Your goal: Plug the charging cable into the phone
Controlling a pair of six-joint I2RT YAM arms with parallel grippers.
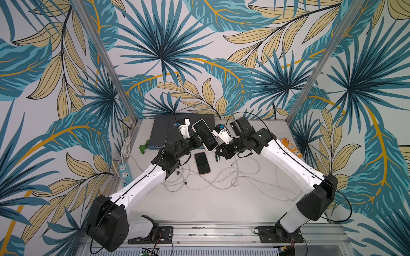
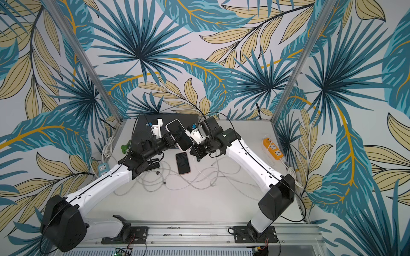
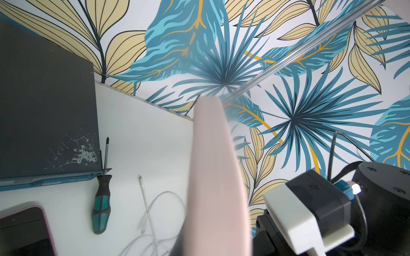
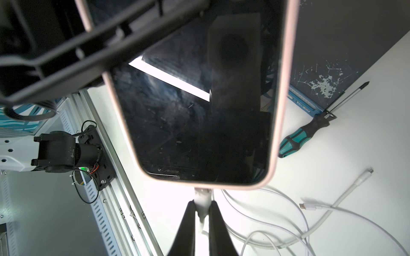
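Note:
A black-screened phone with a pale pink frame [image 4: 200, 132] is held tilted above the table. My left gripper [image 1: 199, 138] is shut on its side, one black finger [image 4: 128, 47] crossing the screen in the right wrist view. In the left wrist view the phone's blurred edge [image 3: 220, 179] hides that grip. A white charging connector [image 4: 202, 201] meets the middle of the phone's bottom edge; how deep it sits, I cannot tell. My right gripper has its dark fingertips on either side of the connector, close to it; whether they press on it is unclear.
Another phone [image 1: 202, 163] lies flat on the table. A teal-black screwdriver [image 4: 301, 136] and loose white cables [image 4: 299, 228] lie below the grippers. A dark box [image 3: 47, 102] stands at the back left. The front of the table is clear.

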